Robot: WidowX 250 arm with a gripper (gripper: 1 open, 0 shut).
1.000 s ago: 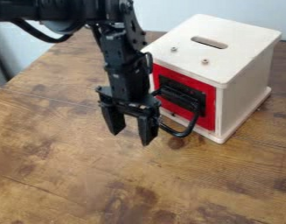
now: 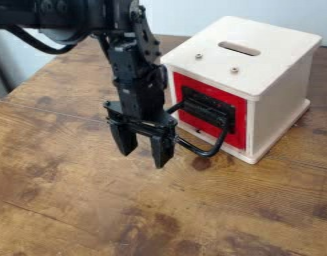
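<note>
My black gripper (image 2: 142, 146) hangs over the wooden table in front of the box's left side, its two fingers pointing down and standing apart with nothing seen between them. The white box (image 2: 275, 95) has a slot and two small knobs on its top. Its front is a red panel (image 2: 235, 103) with a black fitting and a curved black bar or tube (image 2: 221, 136) reaching toward my gripper; whether they touch is unclear.
The wooden table (image 2: 99, 210) is clear in the front and on the left. A pale wall stands behind it. The box fills the back right.
My gripper has shifted slightly to the left; the box looks unchanged.
</note>
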